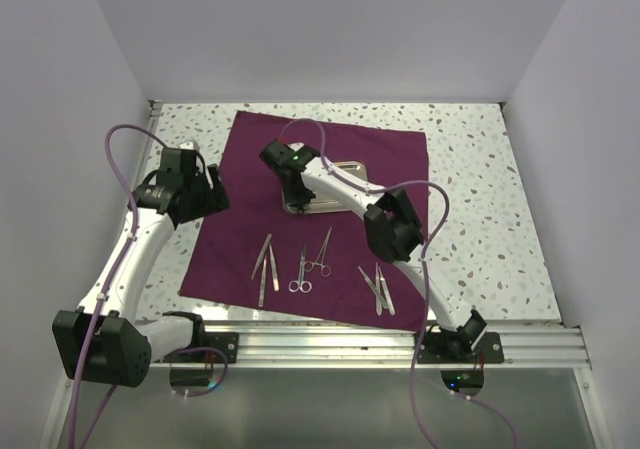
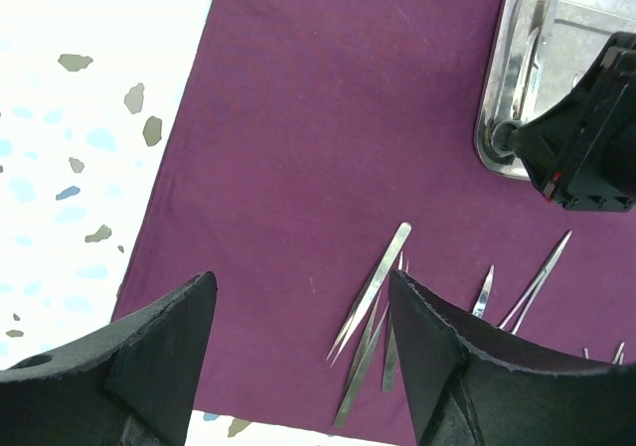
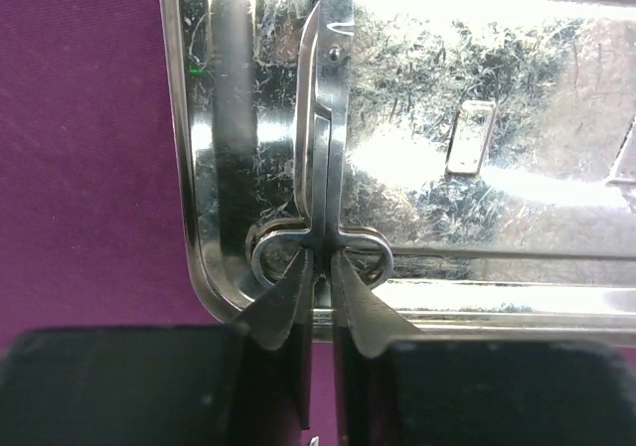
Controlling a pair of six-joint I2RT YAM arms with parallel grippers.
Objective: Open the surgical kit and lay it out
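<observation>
In the right wrist view, metal scissors (image 3: 334, 78) lie in the left end of the shiny tray (image 3: 556, 118), loops towards me. My right gripper has its fingertips close together at the shank between the two loops. A narrow gap with metal in it shows there; whether they grip it I cannot tell. On the purple cloth in the top view lie tweezers (image 1: 262, 256), scissors (image 1: 301, 272), a clamp (image 1: 321, 256) and several slim knife-like tools (image 1: 380, 291). My left gripper stands open and empty above the cloth's left side.
The right arm (image 1: 335, 181) reaches across the tray and hides part of it. Bare cloth (image 2: 298, 118) lies left of the tray. Speckled table (image 1: 480, 209) on the right is clear.
</observation>
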